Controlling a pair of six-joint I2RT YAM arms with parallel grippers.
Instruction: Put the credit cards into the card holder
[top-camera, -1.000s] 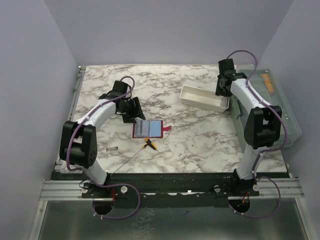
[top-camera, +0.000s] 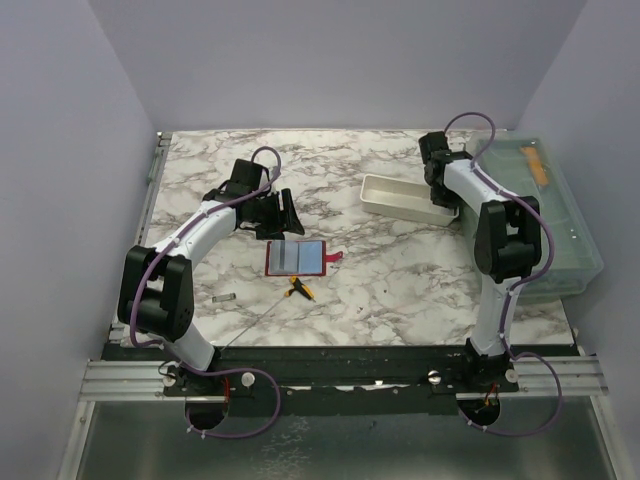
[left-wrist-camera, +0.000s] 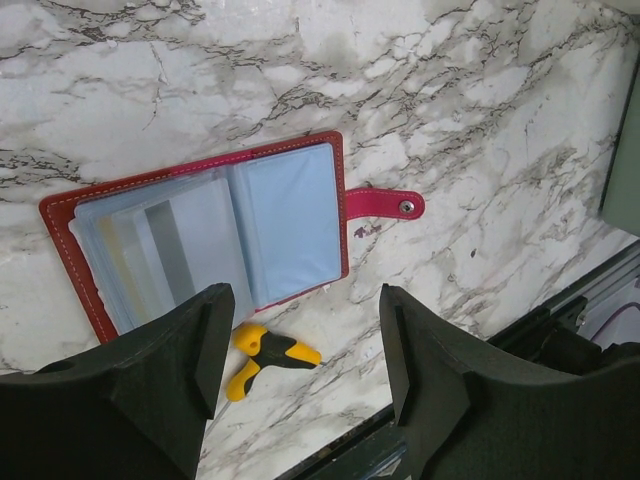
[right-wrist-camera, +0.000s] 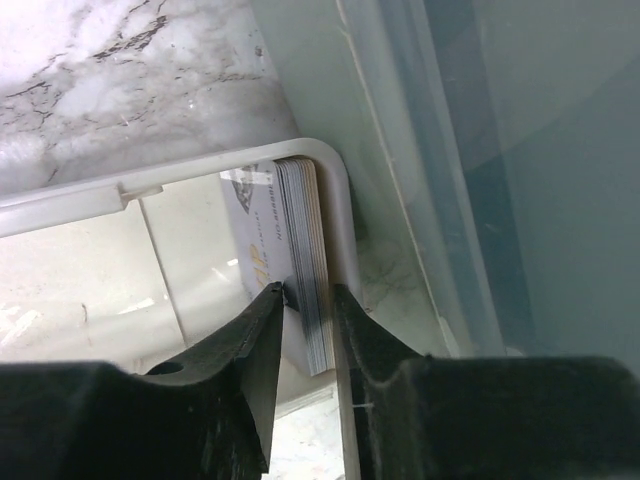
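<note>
The red card holder (top-camera: 310, 257) lies open on the marble with clear sleeves and a strap; my left gripper stands open just above it, nothing between its fingers. In the right wrist view a stack of cards (right-wrist-camera: 270, 230) stands at the right end of a white tray (top-camera: 395, 205). My right gripper is down at that stack, its fingertips close together at the near part of the cards; whether it grips any cannot be told.
A translucent bin (top-camera: 570, 240) borders the white tray on the right. A yellow-black tool (top-camera: 301, 288) lies below the holder. The table in front of the white tray is clear.
My right gripper has moved down and left onto the cards in the tray. The left gripper has risen away from the holder a little and shifted right.
</note>
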